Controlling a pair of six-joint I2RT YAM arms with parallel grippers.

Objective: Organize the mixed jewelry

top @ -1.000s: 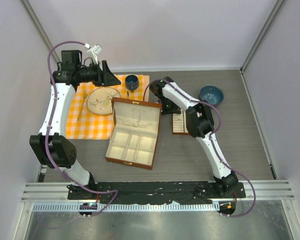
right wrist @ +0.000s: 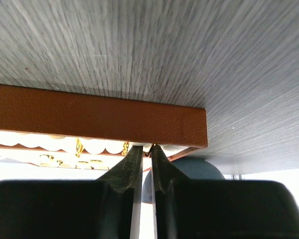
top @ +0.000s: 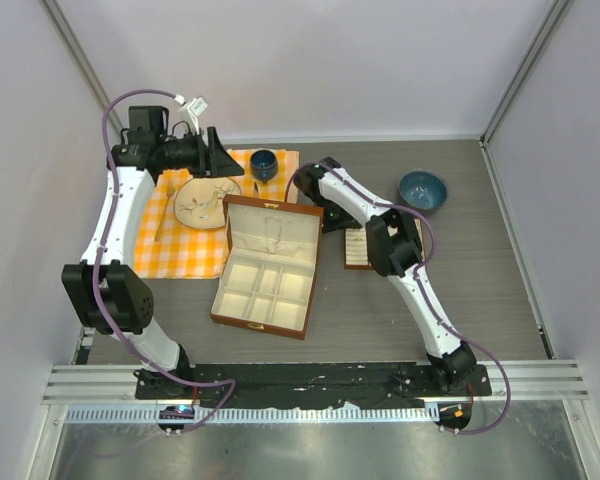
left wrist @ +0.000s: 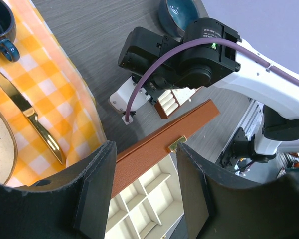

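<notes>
A brown ring tray (top: 358, 250) with cream rolls lies right of centre, partly under my right arm. In the right wrist view its brown edge (right wrist: 89, 109) runs across, with gold jewelry (right wrist: 78, 147) on the rolls behind it. My right gripper is shut at the tray's corner, on a small gold piece between its fingertips. An open jewelry box (top: 265, 270) with empty cream compartments stands left of the tray. My left gripper hangs open above the left side, nothing between its fingers. A plate (top: 200, 203) holds some small pieces, unclear in detail.
A yellow checked cloth (top: 165, 255) carries a mug (top: 263, 165) and gold cutlery (left wrist: 50, 139) at the back left. A blue bowl (top: 422, 190) stands back right. The front right of the table (top: 460, 320) is clear.
My right arm has shifted slightly down the top view, toward the table's front. The left arm has moved slightly as well; the box stays put.
</notes>
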